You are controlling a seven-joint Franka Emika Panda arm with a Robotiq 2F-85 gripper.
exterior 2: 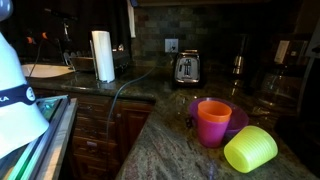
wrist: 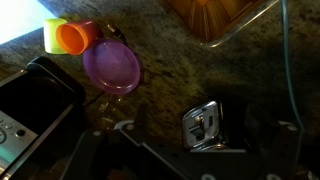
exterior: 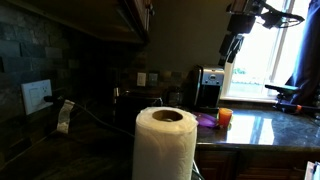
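My gripper (exterior: pixel 229 57) hangs in the air high above the counter, near the window. In the wrist view its two dark fingers (wrist: pixel 140 116) stand wide apart, and no object is held between them. Far below sits a chrome toaster (wrist: pixel 203 125), apart from the fingers. An orange cup (exterior 2: pixel 212 122) stands beside a purple plate (exterior 2: pixel 238 118). Beside them a yellow-green cup (exterior 2: pixel 250 149) lies tipped on the counter. From above, the orange cup (wrist: pixel 76 38), yellow cup (wrist: pixel 52 37) and purple plate (wrist: pixel 112 66) are at upper left.
A paper towel roll (exterior: pixel 165 143) stands in the foreground, upright. A coffee maker (exterior 2: pixel 282 73) is at the right of the counter. A dark cable (exterior 2: pixel 122 92) runs across the counter. The counter's front (exterior 2: pixel 165 145) is mostly clear.
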